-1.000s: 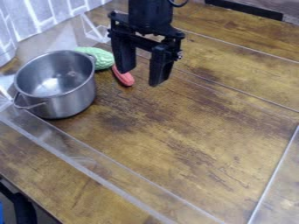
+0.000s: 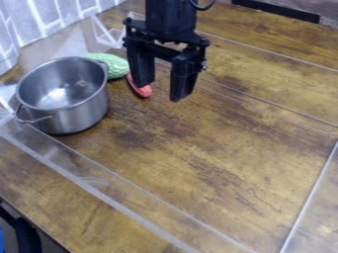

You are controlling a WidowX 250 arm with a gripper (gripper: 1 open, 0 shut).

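My gripper (image 2: 164, 77) hangs over the upper middle of the wooden table, dark, with its fingers pointing down and apart, nothing visible between them. Just left of it lies a red elongated object (image 2: 138, 87), partly behind the gripper. A green vegetable-like object (image 2: 111, 67) lies further left, behind the pot. A steel pot (image 2: 59, 94) with a handle stands at the left.
The wooden table (image 2: 224, 168) is clear across the right and front. A light strip runs along the left side and another along the right edge.
The gripper has shifted slightly over the last second, a little to the right. The pot and the objects on the table look unchanged.
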